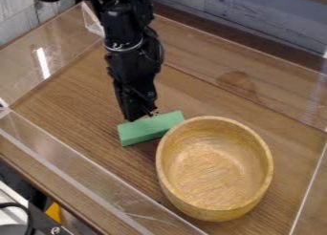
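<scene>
A black robot arm reaches down from the top of the view, its gripper (138,113) low over the near middle of the wooden tray, just above and behind a green block (151,128). The gripper looks narrow at its tip and shut, with nothing visible between its fingers; whether it touches the block is unclear. The block lies flat and slightly angled. Right of it, very close, stands a round light wooden bowl (215,167), empty.
The tray floor (243,86) is clear behind the bowl and to the left of the block. Clear side walls border it, with a grey-white wall at the back.
</scene>
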